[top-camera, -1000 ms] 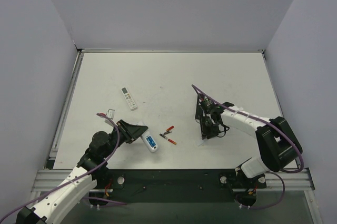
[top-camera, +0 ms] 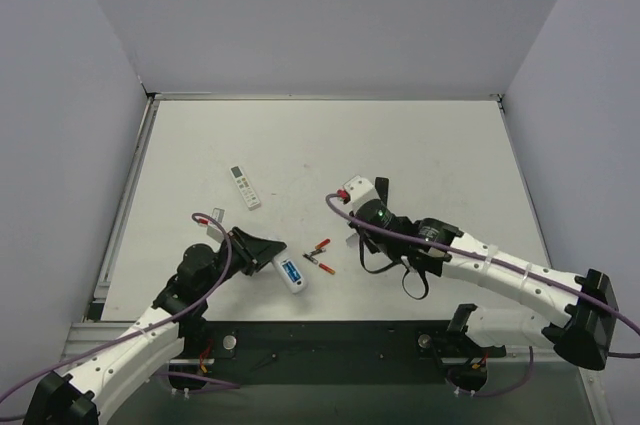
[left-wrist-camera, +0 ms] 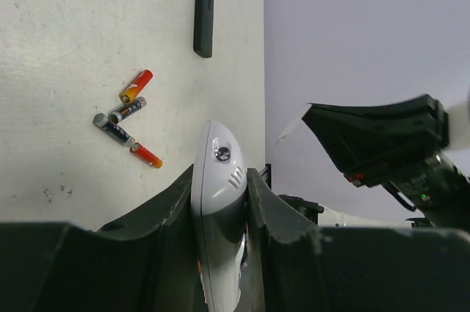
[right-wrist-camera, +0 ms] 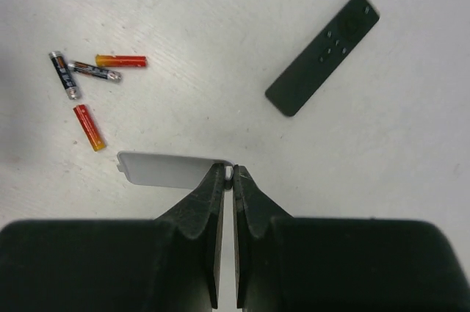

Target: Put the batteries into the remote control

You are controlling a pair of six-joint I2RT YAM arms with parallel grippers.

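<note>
A white remote (top-camera: 290, 273) with blue batteries in its open compartment is held by my left gripper, whose fingers close on its sides. Four batteries lie loose on the table centre: two red-orange, one of them (right-wrist-camera: 89, 127) nearest the front, and two dark ones (right-wrist-camera: 64, 75). My right gripper is shut on a thin, translucent white piece (right-wrist-camera: 165, 168), which looks like a battery cover, held above the table to the right of the batteries.
A black remote (right-wrist-camera: 319, 55) lies at right of centre and a white remote (top-camera: 245, 187) at back left. The back of the table is mostly clear.
My right gripper has lifted and moved left toward the table's middle, carrying the white piece. My left gripper and its remote have barely moved.
</note>
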